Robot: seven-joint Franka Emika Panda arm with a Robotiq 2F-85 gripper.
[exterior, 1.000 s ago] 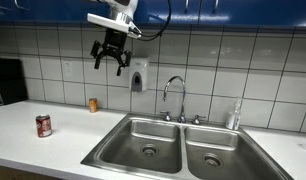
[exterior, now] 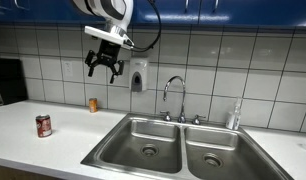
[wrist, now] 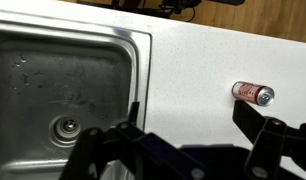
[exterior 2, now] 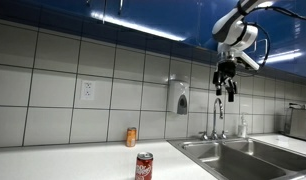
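Note:
High above the counter hangs my gripper (exterior: 103, 72), its fingers spread wide apart with nothing between them. In the wrist view, the left finger (wrist: 133, 112) is over the sink's edge and the right finger (wrist: 249, 122) is close to the can in the picture. A dark red soda can (exterior: 43, 126) stands upright on the counter, left of the sink; the wrist view shows a reddish can (wrist: 253, 93) with a silver top. Farther back, by the tiled wall, stands a smaller orange can (exterior 2: 130, 135). It cannot be made out in the wrist view.
A double steel sink (exterior: 113, 141) with a tall faucet (exterior: 174, 98) fills the right of the counter. On the wall is a soap dispenser (exterior: 138, 75); a clear bottle (exterior: 234, 116) stands behind the sink. Blue cabinets (exterior: 233, 14) hang overhead. The counter (exterior: 68, 148) around the cans is mostly bare.
Both cans are where they were.

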